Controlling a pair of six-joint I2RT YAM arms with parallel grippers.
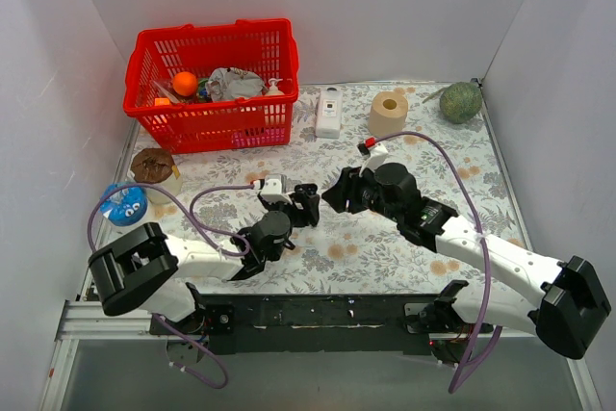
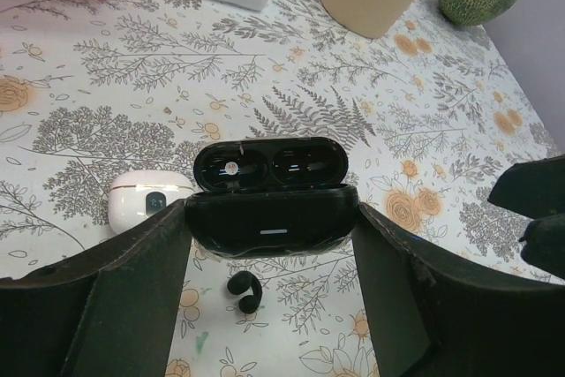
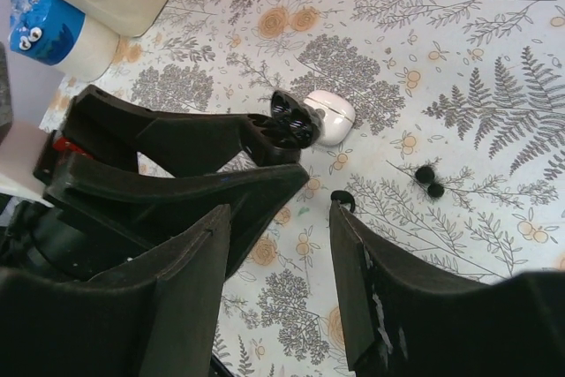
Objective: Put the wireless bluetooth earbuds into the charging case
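Observation:
My left gripper is shut on the black charging case, held above the table with its lid up. Two hollows show inside the lid; the wells below are out of sight. One black earbud lies on the table beneath the case. The right wrist view shows that earbud and a second black earbud farther right, both on the cloth. My right gripper stands open with nothing held, close to the left gripper in the top view.
A white case rests on the table to the left of the black one. Farther off are a red basket, a white box, a paper roll and a green melon. Two jars stand at the left; the right side of the cloth is clear.

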